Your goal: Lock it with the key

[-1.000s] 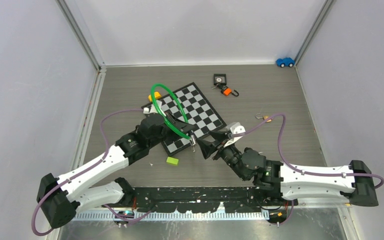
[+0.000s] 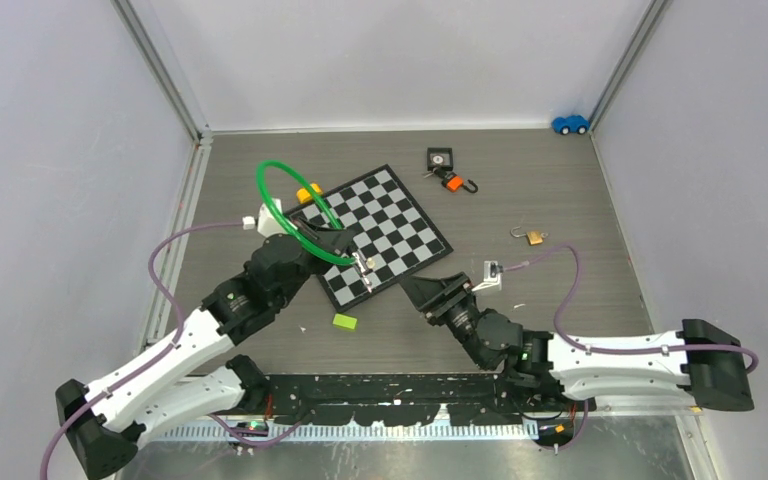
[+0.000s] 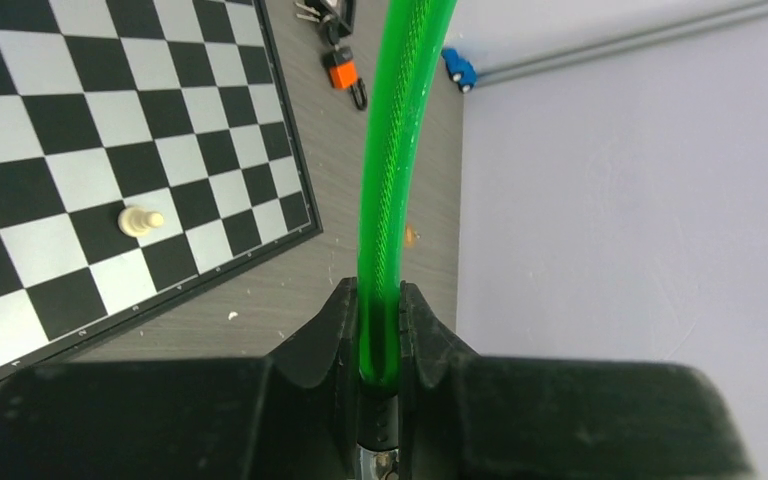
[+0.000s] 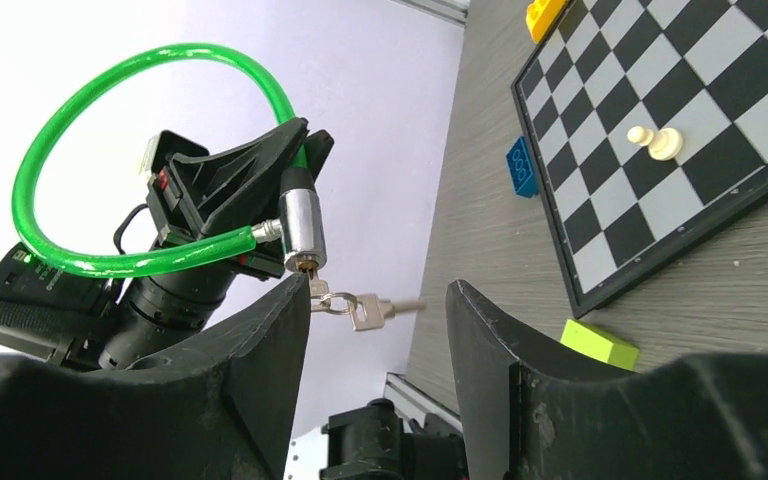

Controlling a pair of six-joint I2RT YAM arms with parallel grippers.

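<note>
My left gripper is shut on the green cable lock, its loop raised over the chessboard's left part. In the right wrist view the lock's metal cylinder hangs below the left gripper, with keys at its lower end; one key appears to be in the keyhole, the other dangles on the ring. My right gripper stands open to the right of the lock in the top view, apart from it, nothing seen between its fingers.
Chessboard with a pawn, lime block, yellow and blue blocks. Further back lie a small padlock, an orange lock and a blue car. Table with blocks and other things on it surrounds the board.
My left gripper has moved left with the cable lock. My right gripper has turned and sunk a little, and now stands apart from the lock.
</note>
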